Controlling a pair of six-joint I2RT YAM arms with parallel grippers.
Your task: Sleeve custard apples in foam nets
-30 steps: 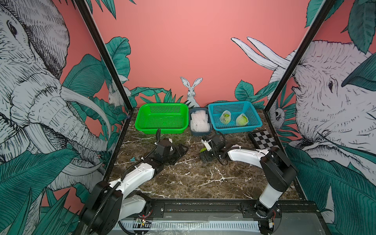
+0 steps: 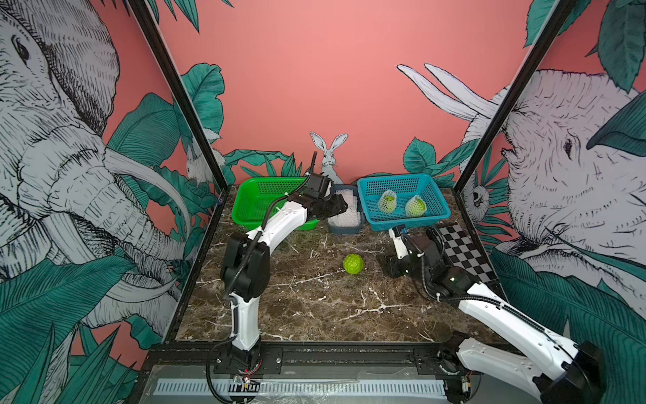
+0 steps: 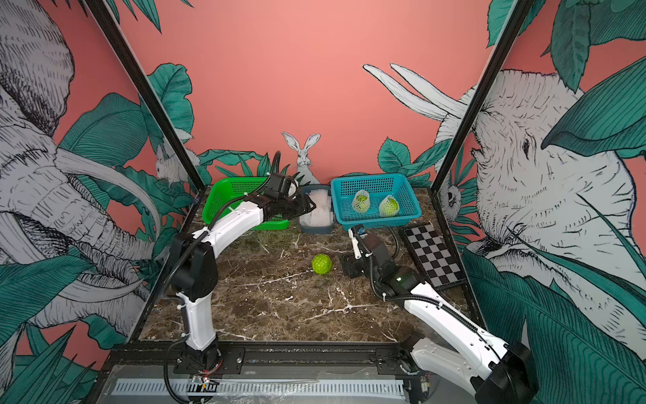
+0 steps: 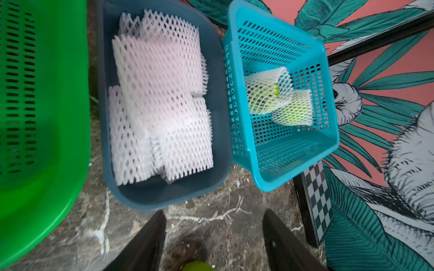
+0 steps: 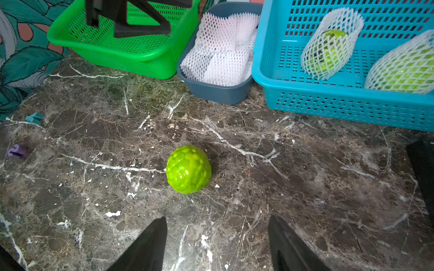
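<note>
A green custard apple [image 5: 188, 169] sits bare on the marble table between the arms. A dark grey bin [image 4: 214, 180] holds white foam nets [image 4: 153, 90], piled loosely. My left gripper hangs over the front of that bin with fingers apart and empty. My right gripper is low over the table, right of and nearer than the apple, fingers apart, nothing visible between them. Two custard apples in nets [image 5: 332, 45] lie in the blue basket [image 5: 343, 92] at back right.
A green basket [image 5: 122, 54] stands left of the bin. A checkered board [image 2: 461, 249] lies at the right. Small teal and purple pieces [image 5: 16, 151] lie on the left of the table, whose front is otherwise clear.
My left gripper has moved up and back to the foam-net bin. My right gripper has drawn away rightward from the custard apple, leaving it on the table.
</note>
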